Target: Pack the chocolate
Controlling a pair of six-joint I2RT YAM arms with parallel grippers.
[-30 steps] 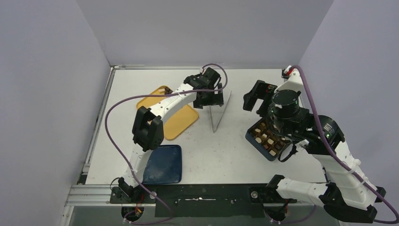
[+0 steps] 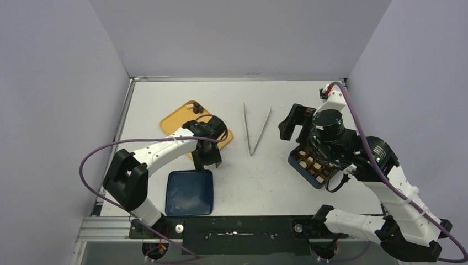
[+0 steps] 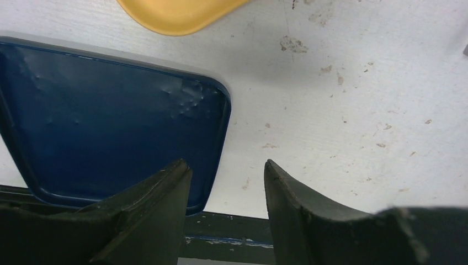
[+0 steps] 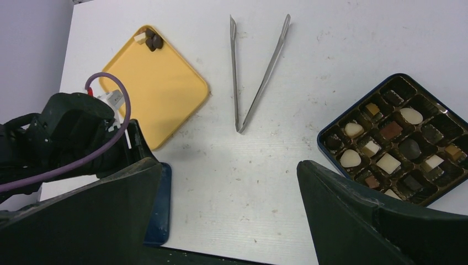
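A chocolate box (image 4: 441,110) with compartments, several filled with pieces, lies on the right, partly hidden by the right arm from above. A yellow tray (image 4: 171,94) holds dark chocolates (image 4: 157,42) and a pale piece (image 4: 140,38) at its far corner. My left gripper is part open with nothing between its fingers, above the table just beside a navy tray (image 3: 110,127), which looks empty. My right gripper (image 2: 292,124) stands open and empty, high over the area left of the box.
Metal tongs (image 2: 253,144) lie in a V at the centre of the white table (image 2: 248,193). Bare table surrounds them. Grey walls border the sides and back.
My left gripper has moved toward the front left, from the tongs to beside the navy tray. The right arm shifted slightly left earlier and is now almost still.
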